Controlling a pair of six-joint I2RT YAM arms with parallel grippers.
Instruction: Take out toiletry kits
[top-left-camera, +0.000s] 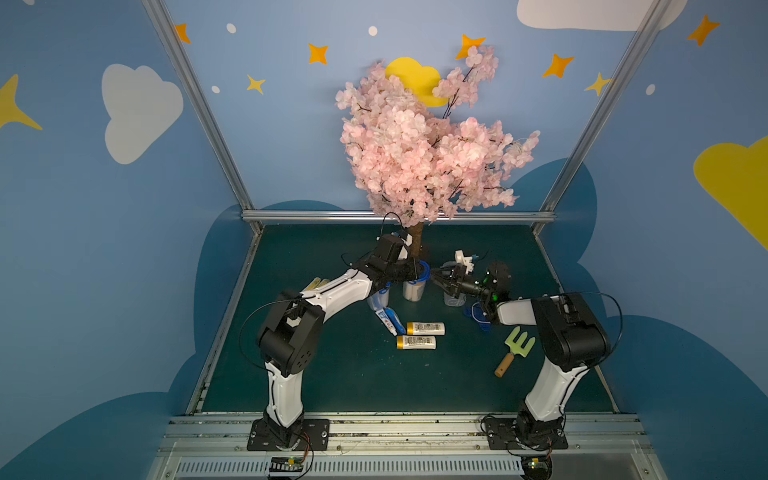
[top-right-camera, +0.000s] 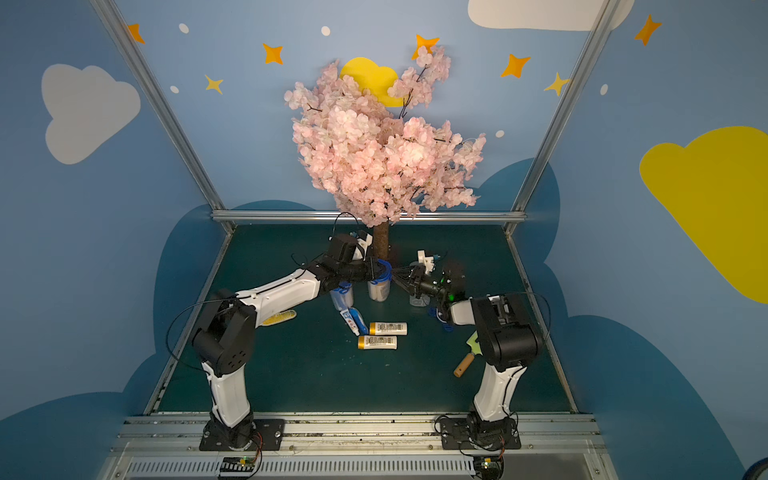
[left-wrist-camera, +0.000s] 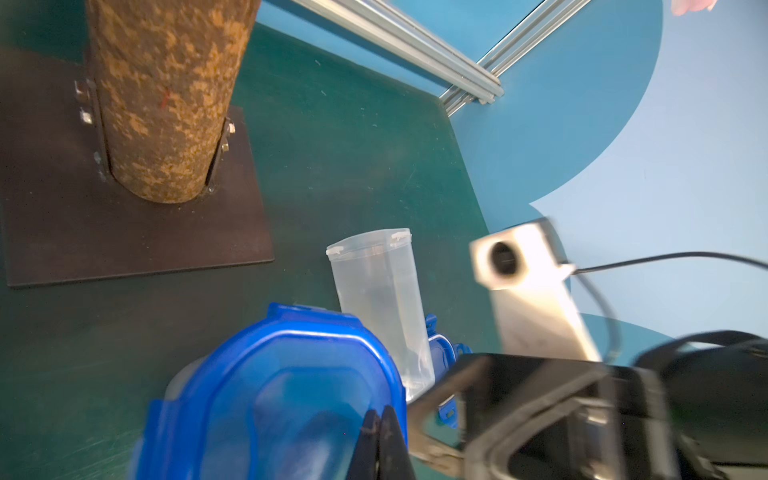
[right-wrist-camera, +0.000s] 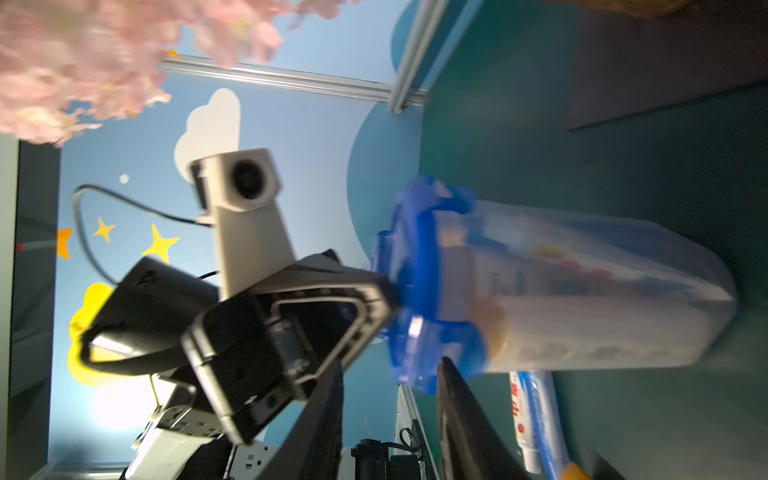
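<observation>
A clear toiletry kit (top-left-camera: 413, 290) with a blue lid (left-wrist-camera: 292, 400) stands upright in front of the tree, light-coloured items inside it. At the lid's edge, my left gripper is shut; nothing shows between its fingertips. Close to the lid's other side is my right gripper, its fingers apart and the gap empty. A second container (left-wrist-camera: 384, 312), clear and lidless, stands to the right, and a loose blue lid (top-left-camera: 478, 317) lies near it. Another blue-lidded kit (top-right-camera: 342, 296) is partly hidden by my left arm.
A toothpaste tube (top-left-camera: 385, 321), a blue case (top-left-camera: 396, 321) and two white bottles (top-left-camera: 425, 328) with yellow caps lie in front. A green fork (top-left-camera: 520, 344) lies right. The tree trunk (left-wrist-camera: 172, 96) rises close behind. The front middle table is otherwise clear.
</observation>
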